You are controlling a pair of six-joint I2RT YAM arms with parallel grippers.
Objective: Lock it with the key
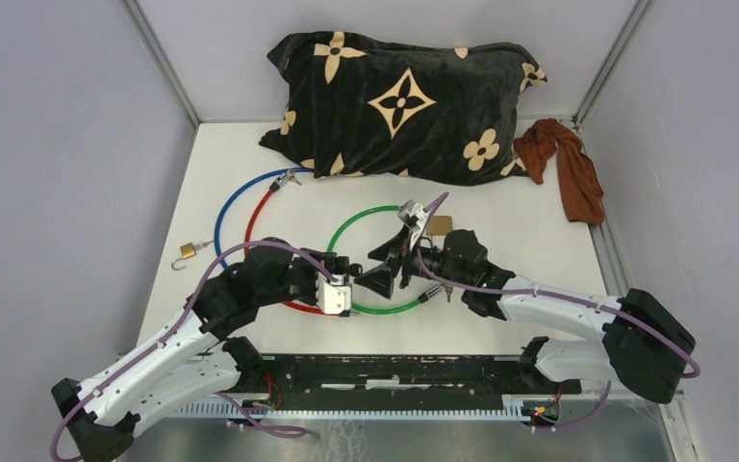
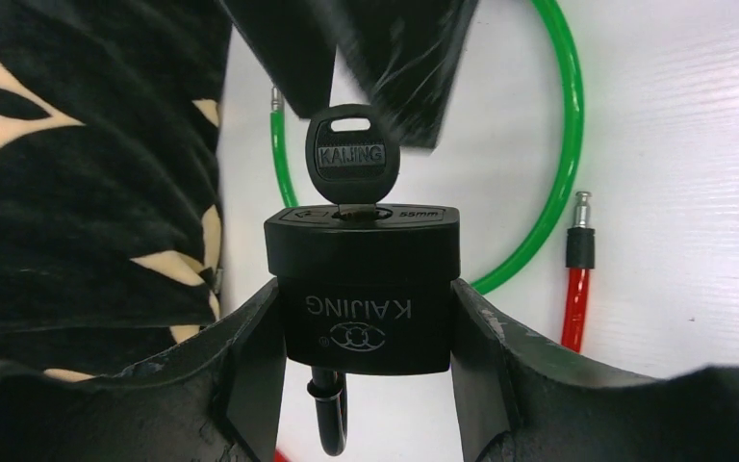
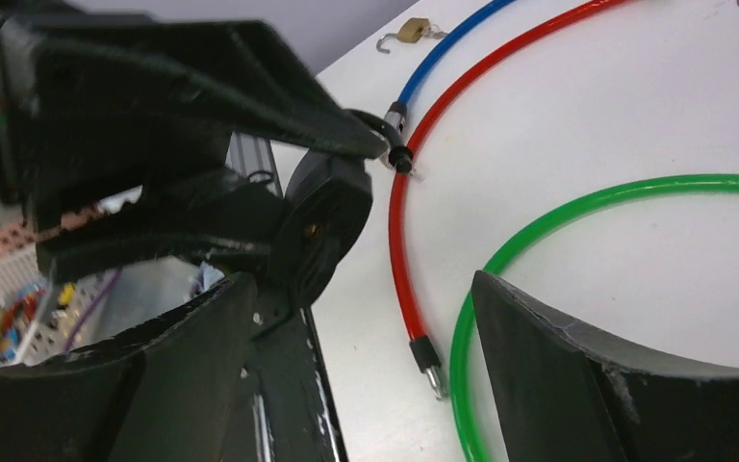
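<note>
In the left wrist view a black KAIJING padlock is clamped in my left gripper, with a black-headed key standing in its keyhole. Blurred fingers of my right gripper hang just behind and above the key. In the top view, my left gripper and right gripper face each other over the board. In the right wrist view, my right gripper is open with nothing between its fingers; the padlock sits beyond it in the left gripper.
Red, blue and green hoses lie on the white board. A small brass padlock is at the left, a larger one at centre right. A patterned pillow fills the back, with a brown cloth beside it.
</note>
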